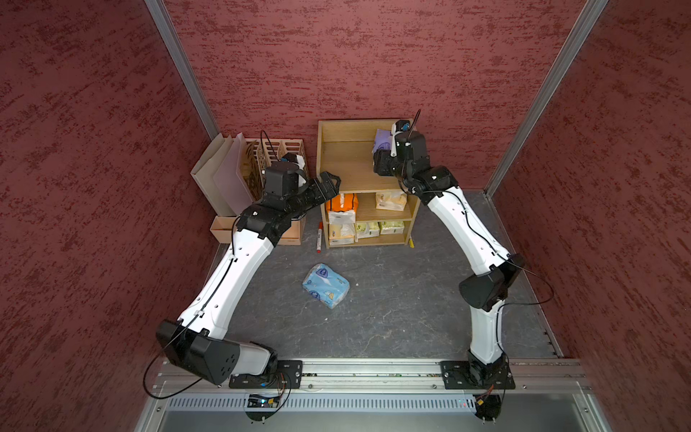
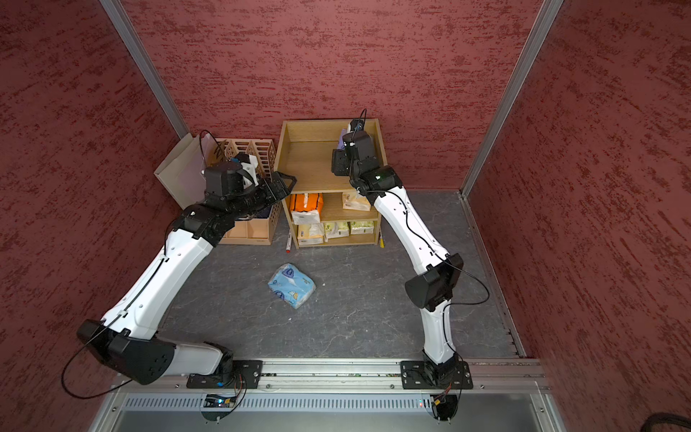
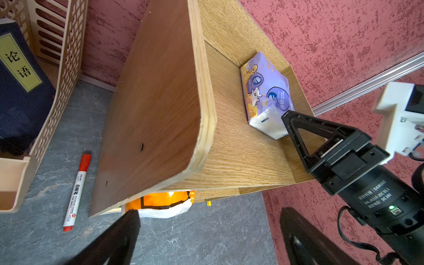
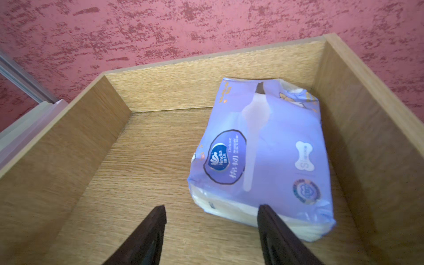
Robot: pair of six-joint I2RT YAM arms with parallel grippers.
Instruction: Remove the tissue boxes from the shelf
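Note:
On the top level of the wooden shelf point(image 1: 345, 162) lies a purple tissue pack point(image 4: 269, 145), near the right side wall. My right gripper stands open in front of it; a gap shows between its fingers and the pack. In the left wrist view the right gripper's finger frame is close to the pack's white front edge. At the shelf's left front edge my left gripper has its fingers wide apart with nothing between them. An orange pack point(image 1: 342, 203) sits on the middle level. A blue pack point(image 1: 326, 285) lies on the floor.
Paler packs point(image 1: 391, 201) fill parts of the middle and bottom levels. A crate with a dark book point(image 3: 19, 84) stands left of the shelf, a red-capped marker point(image 3: 77, 192) on the floor between. Floor right of the blue pack is clear.

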